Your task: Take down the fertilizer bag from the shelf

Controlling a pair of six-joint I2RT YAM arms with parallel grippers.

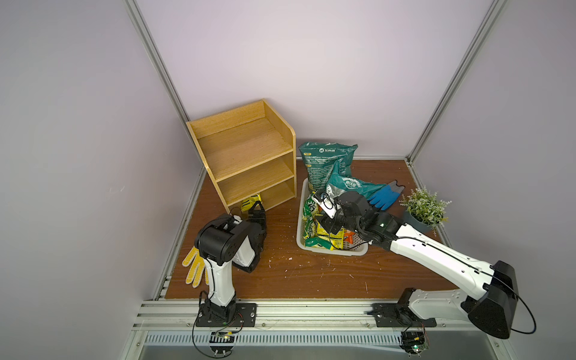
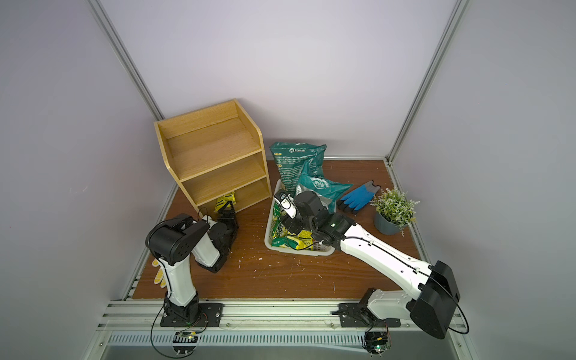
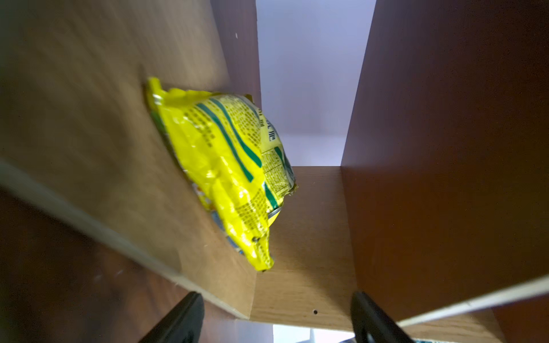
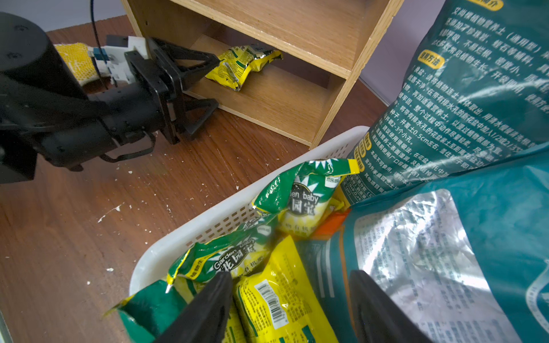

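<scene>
The yellow-and-green fertilizer bag (image 3: 228, 154) lies on the bottom level of the wooden shelf (image 4: 274, 91), its crumpled end facing out. In the left wrist view it is beyond the fingertips, with nothing between them. My left gripper stands open at the shelf's front opening. Seen from the right wrist, its upper finger (image 4: 191, 71) overlaps the edge of the bag; whether they touch I cannot tell. My right gripper is open above the white basket, away from the shelf, holding nothing. From the top left view, the left arm hides part of the bag (image 1: 250, 202).
The white basket (image 4: 165, 237) holds several green-and-yellow packets and large teal bags (image 1: 327, 162). A blue glove (image 1: 387, 195) and a potted plant (image 1: 423, 210) sit at the right. Shelf boards bound the left gripper's space. The table front is mostly clear.
</scene>
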